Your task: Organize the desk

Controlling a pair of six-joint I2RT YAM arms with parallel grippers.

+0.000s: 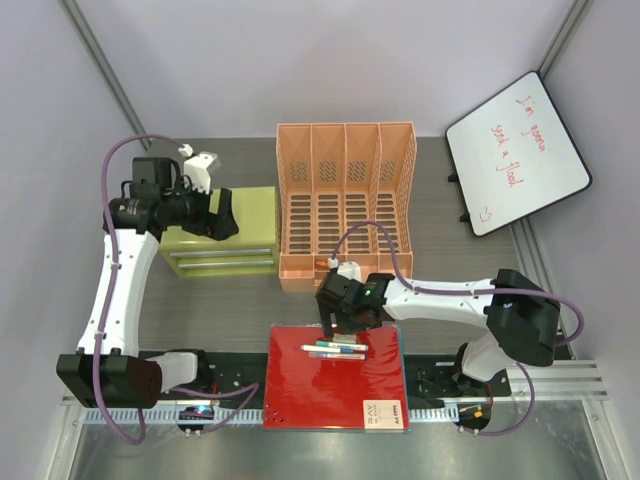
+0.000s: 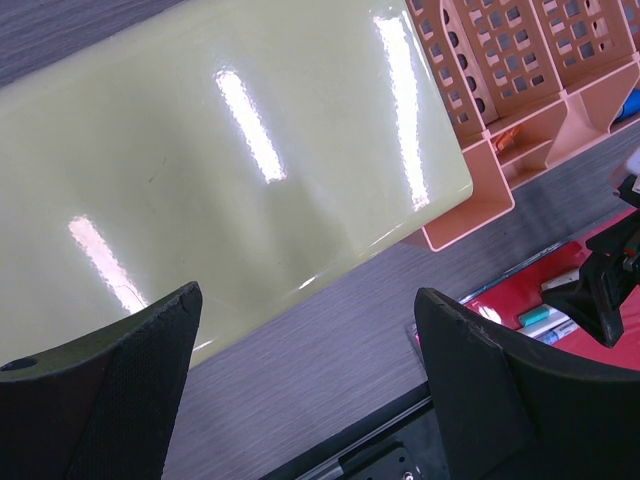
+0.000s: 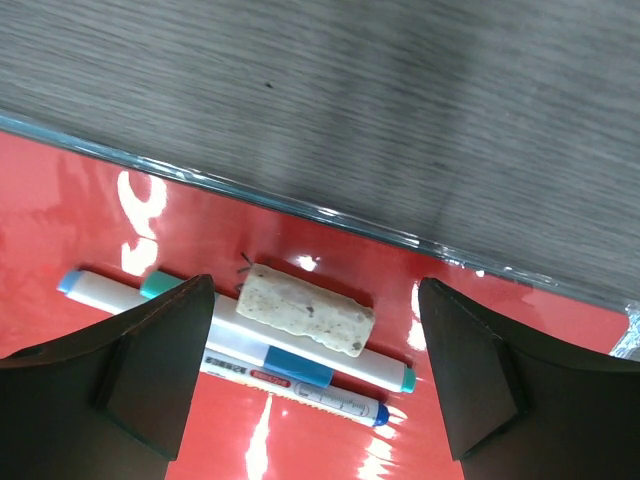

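On a red folder [image 1: 335,395] at the front lie several markers [image 3: 290,395] and a pale block, like an eraser [image 3: 305,310]. My right gripper [image 1: 335,320] hangs just over the block, its fingers apart either side of it in the right wrist view, not visibly touching it. My left gripper [image 1: 218,215] stands open above the green drawer box [image 2: 250,200], empty. A salmon slotted organizer [image 1: 345,145] sits behind, with small items in its front compartments.
A whiteboard [image 1: 518,155] with red writing stands at the back right. Bare desk [image 1: 200,310] shows front left and right of the organizer.
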